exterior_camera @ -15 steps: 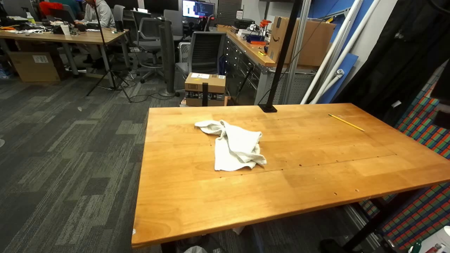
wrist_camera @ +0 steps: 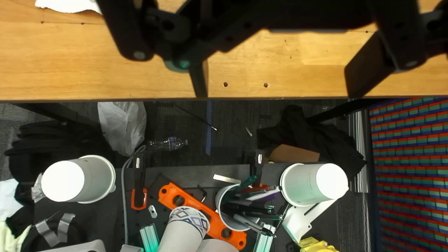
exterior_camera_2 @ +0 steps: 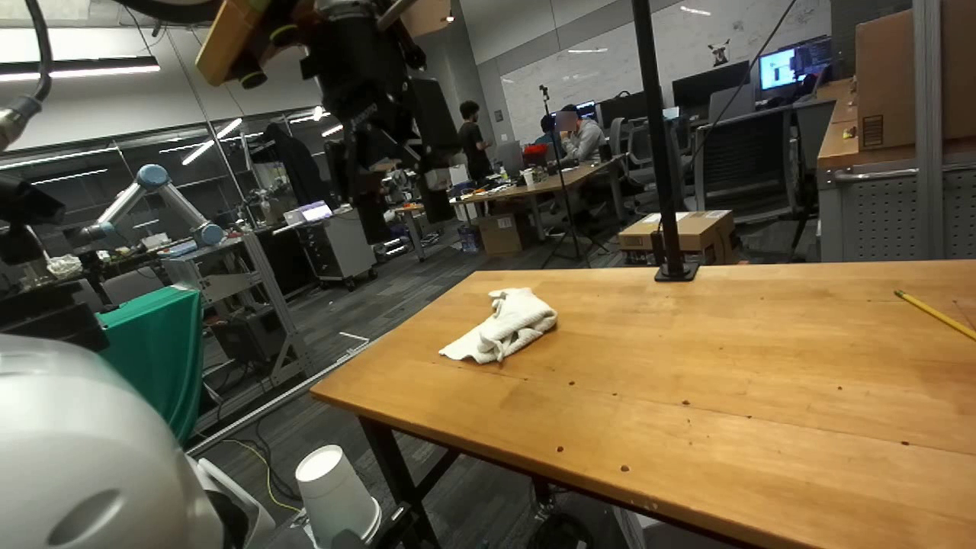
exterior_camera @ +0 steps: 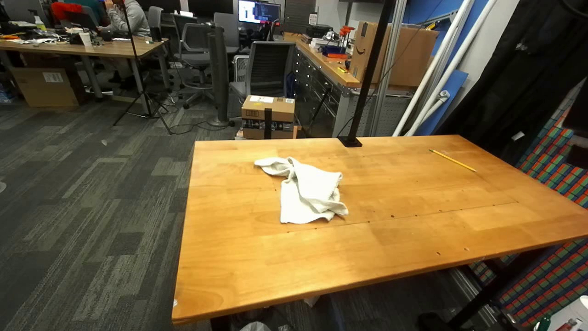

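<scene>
A crumpled white cloth (exterior_camera: 314,190) lies on the wooden table (exterior_camera: 248,259), left of its middle. The second exterior view shows the same cloth (exterior_camera_2: 512,325) near the table's far left corner. My gripper (exterior_camera_2: 403,209) hangs in the air, well apart from the cloth, fingers pointing down. In the wrist view the gripper is open, its pads (wrist_camera: 368,65) wide apart and nothing held between them. Only an edge of the cloth (wrist_camera: 69,5) shows there, at the top left. A yellow pencil (exterior_camera: 453,160) rests toward the table's far right.
A black post (exterior_camera: 364,82) rises from the table's back edge. Below the front edge, a dark surface carries white cups (wrist_camera: 98,178), a cup of pens (wrist_camera: 231,210) and an orange bar (wrist_camera: 205,214). Most of the tabletop is bare.
In the first exterior view, the seated person in the background has raised a hand to the face. The cloth and pencil have not moved.
</scene>
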